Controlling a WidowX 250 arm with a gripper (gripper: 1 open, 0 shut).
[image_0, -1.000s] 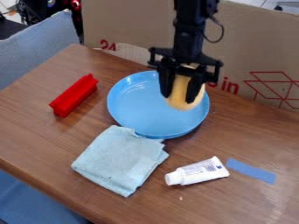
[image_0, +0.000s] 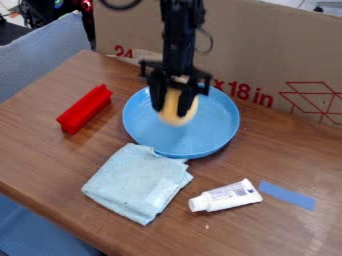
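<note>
My black gripper (image_0: 174, 88) is over the middle of the blue plate (image_0: 167, 140), its fingers around or just in front of a pale yellow-orange object (image_0: 179, 112) that is partly hidden and blurred. Whether the fingers grip it or only stand about it is hard to tell. The object is at or just above the plate.
A red object (image_0: 86, 108) lies left of the plate, a folded light blue cloth (image_0: 136, 182) in front, and a white tube (image_0: 225, 196) with a blue tape strip (image_0: 286, 195) at the front right. A cardboard wall (image_0: 267, 60) stands behind.
The gripper and the yellow object have moved left and down, from the plate's back right toward its middle.
</note>
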